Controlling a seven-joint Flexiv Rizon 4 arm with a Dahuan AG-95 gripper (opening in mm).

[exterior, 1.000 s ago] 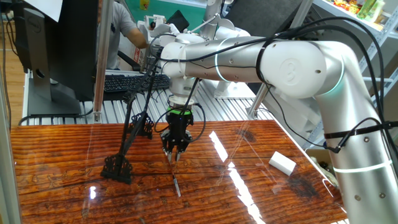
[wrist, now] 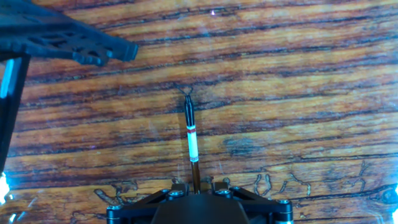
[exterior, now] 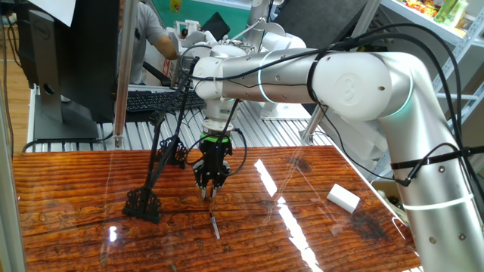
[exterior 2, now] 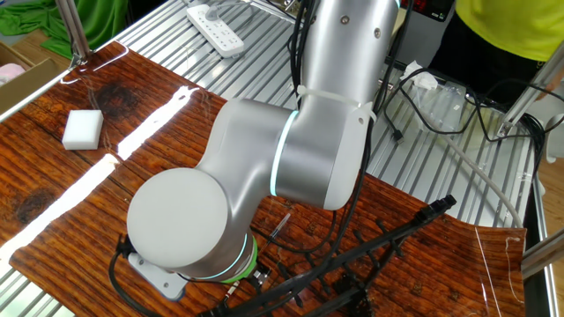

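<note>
A slim pen [wrist: 192,143] with a black tip, a pale band and a brown rear part lies on the wooden table. In exterior view 1 the pen [exterior: 215,228] shows just in front of my gripper [exterior: 209,197], which points down over the tabletop. My gripper's fingertips stand apart, so it is open. From the wrist, the pen's brown end runs into the gap between the fingers, with room on both sides; its far end is hidden under the gripper. Exterior view 2 shows part of the pen [exterior 2: 280,226], while the arm mostly covers the gripper.
A black stand [exterior: 141,204] rests on the table close beside the gripper, its foot [wrist: 93,46] visible at the wrist view's upper left. A white block [exterior: 343,198] lies well away on the right. The table's front left [exterior: 68,234] is bare.
My gripper has shifted slightly left and lower in exterior view 1. The pen, the white block and the stand have stayed in place.
</note>
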